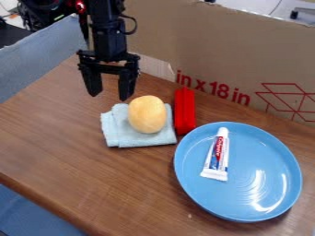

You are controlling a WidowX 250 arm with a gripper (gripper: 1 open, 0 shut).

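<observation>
My black gripper [110,83] hangs open at the upper left, its two fingers apart with nothing seen between them, above the wooden table behind a light blue folded cloth [123,133]. A round yellow object [147,114] rests on the cloth. Just right of these lies a red elongated object [185,112]. A blue plate [264,184] at the lower right holds a white toothpaste tube [216,155].
A cardboard wall [246,64] runs along the back of the table [87,175]. A grey padded edge [31,64] borders the left. The table's left and front are otherwise bare.
</observation>
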